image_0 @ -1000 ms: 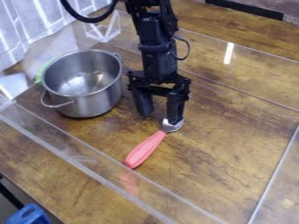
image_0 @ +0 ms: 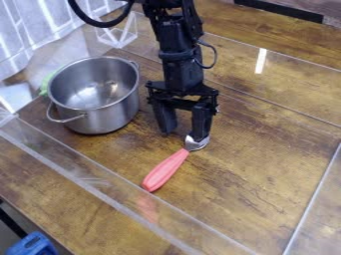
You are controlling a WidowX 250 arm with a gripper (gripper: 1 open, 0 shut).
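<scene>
My black gripper (image_0: 182, 118) is low over the wooden table, its two dark fingers pointing down and spread apart. Just in front of it lies a utensil with a long pink handle (image_0: 167, 169) and a shiny metal head (image_0: 196, 141), the head at or just below the right finger. Whether that finger touches it I cannot tell. A steel pot (image_0: 94, 94) with side handles stands to the left of the gripper.
The wooden table (image_0: 260, 179) is clear to the right and behind. A pale, cluttered area is at the upper left, and a blue object (image_0: 34, 245) sits at the bottom-left corner beyond the table edge.
</scene>
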